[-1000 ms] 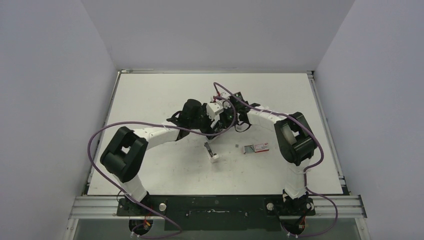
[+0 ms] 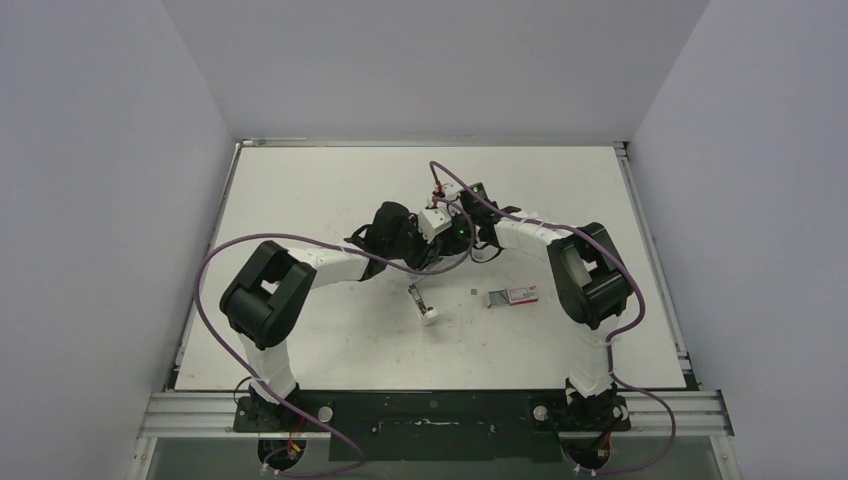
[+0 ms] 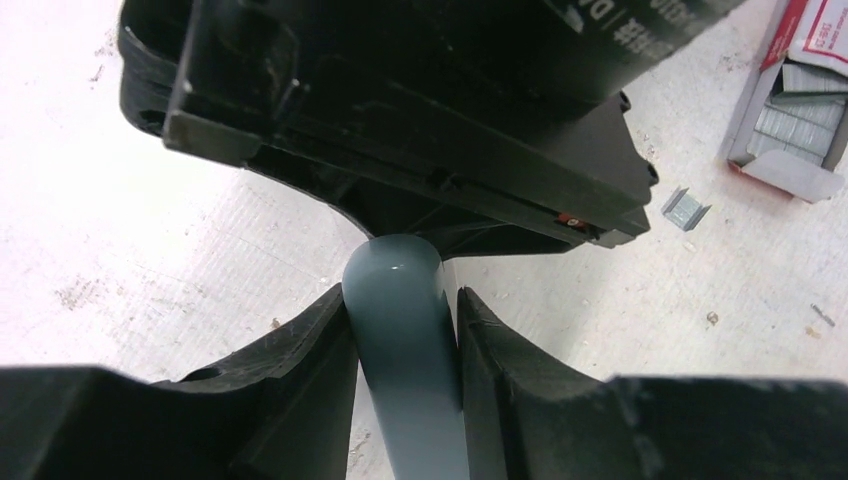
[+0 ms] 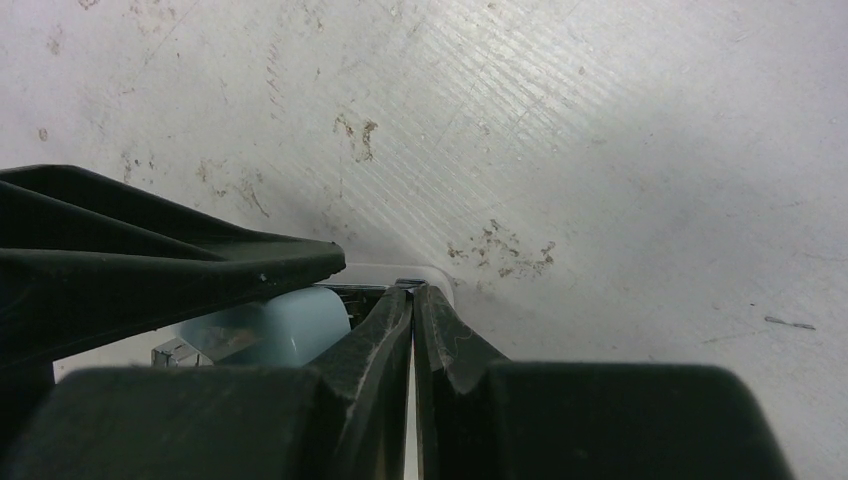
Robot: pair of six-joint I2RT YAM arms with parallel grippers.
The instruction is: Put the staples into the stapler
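Observation:
Both grippers meet over the stapler at the centre of the top view. In the left wrist view my left gripper is shut on a pale blue-grey stapler part. In the right wrist view my right gripper is shut on the stapler body near the end of its dark channel, beside a rounded blue-grey piece. The open staple box shows loose staple strips, with a small strip lying apart from it. Much of the stapler is hidden by the grippers.
A black-and-white item lies just in front of the grippers in the top view. The front and outer parts of the white table are mostly clear. The two arms crowd the centre, with cables over them.
Since about a second ago the left arm has shifted right and toward the back, its elbow most visibly. The right arm has stayed almost still.

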